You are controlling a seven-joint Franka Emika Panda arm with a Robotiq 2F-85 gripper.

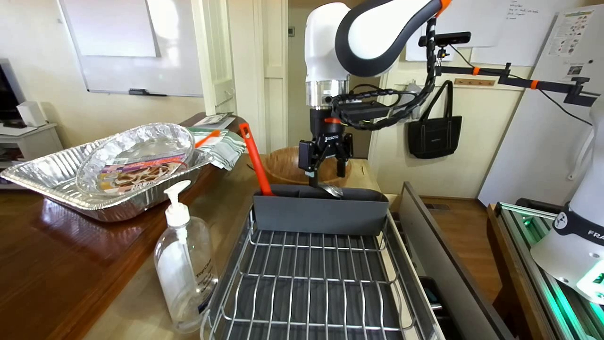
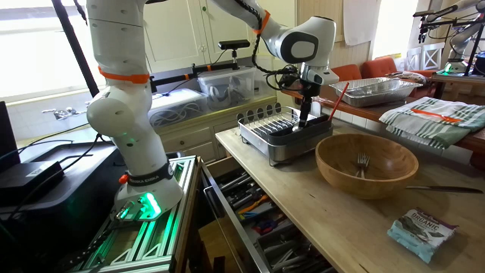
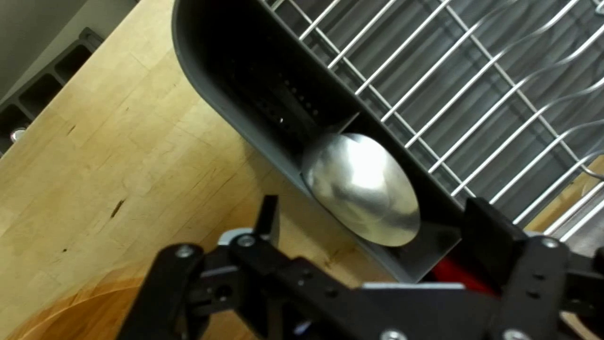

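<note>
My gripper hangs over the dark utensil holder at the far end of the dish rack. In the wrist view its fingers stand well apart, with nothing clamped between them. A shiny metal spoon or ladle rests in the holder, its rounded head showing above the rim and lying between the two fingers without being squeezed. From the first exterior view only the head of the spoon shows; its handle is hidden. A red-handled utensil leans out of the holder's left end.
A wooden bowl with a fork inside stands beside the rack. The wire rack is empty. A pump bottle, foil trays, a snack packet and an open drawer are also around.
</note>
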